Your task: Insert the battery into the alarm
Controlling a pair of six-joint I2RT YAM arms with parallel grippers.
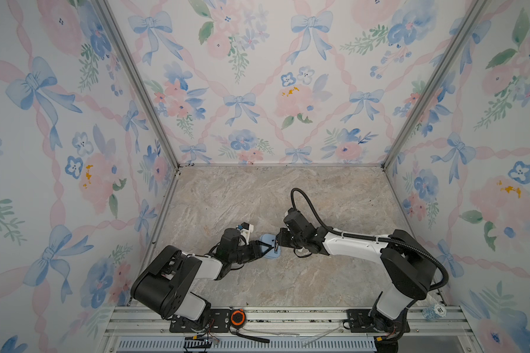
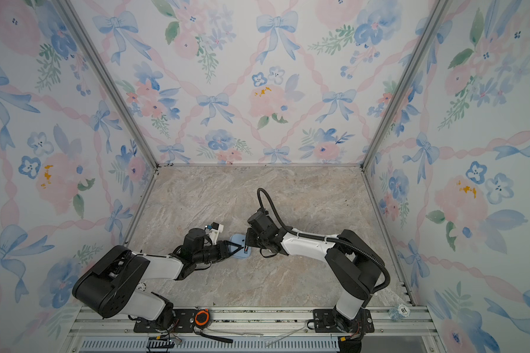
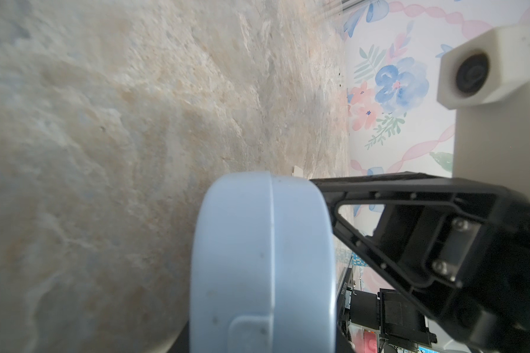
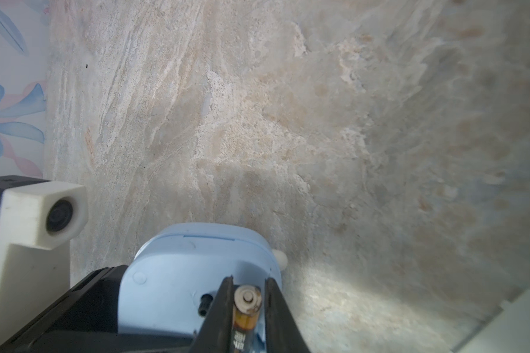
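The alarm is a rounded pale blue case [image 4: 170,276], held flat above the table, its open face up, with my left gripper [image 1: 266,247] shut on it. In the left wrist view its seamed side [image 3: 241,235] fills the lower middle. A battery with a copper-coloured band [image 4: 245,317] is at the alarm's open face, its pale end towards the camera. The fingers [image 4: 279,317] of my right gripper stand on both sides of the battery, a little apart, with a narrow gap visible on one side. How deep the battery sits in the alarm is hidden.
A black peg-like part [image 4: 205,304] shows on the alarm beside the battery. One white object [image 4: 512,326] lies at the right wrist view's lower right corner. The stone-patterned table [image 1: 247,194] is clear behind the arms.
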